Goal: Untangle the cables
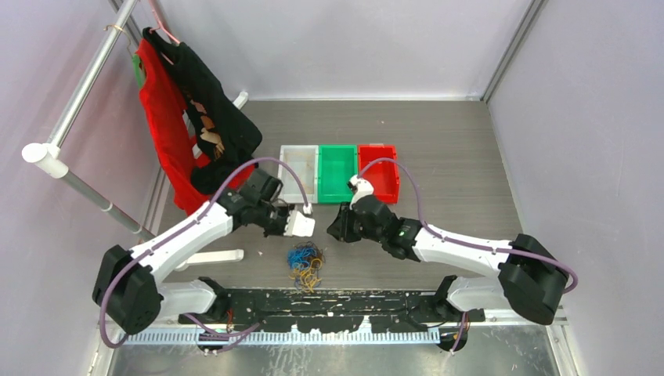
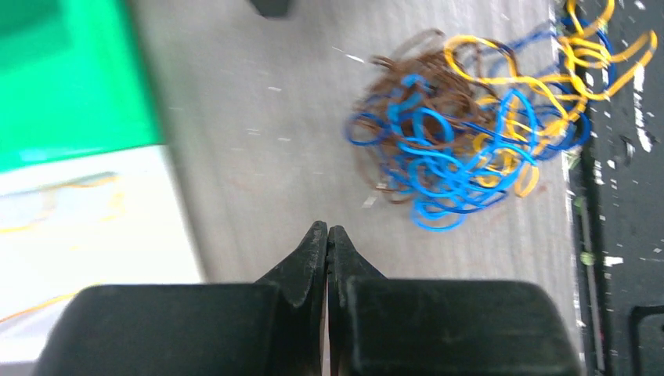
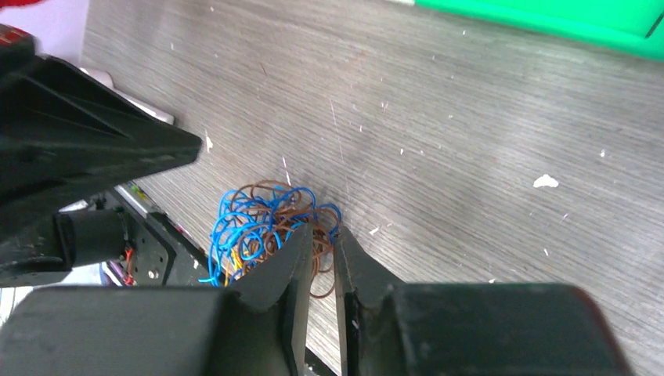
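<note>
A tangled pile of blue, brown and yellow cables (image 1: pixel 304 262) lies on the floor near the front edge. In the left wrist view the blue cable (image 2: pixel 438 184) and yellow cable (image 2: pixel 579 55) loop through each other, with the brown cable (image 2: pixel 391 90) on one side. My left gripper is shut above the floor beside the pile, nothing showing between its fingertips. My right gripper is closed to a narrow gap in front of the pile in its view. Brown strands show behind its tips; no held strand can be made out.
Behind the pile stand a white bin (image 1: pixel 280 176), a green bin (image 1: pixel 337 202) and a red bin (image 1: pixel 398 176). Thin yellowish strands (image 2: pixel 55 301) lie in the white one. Clothes (image 1: pixel 211 110) hang at the left. Floor is clear at the right.
</note>
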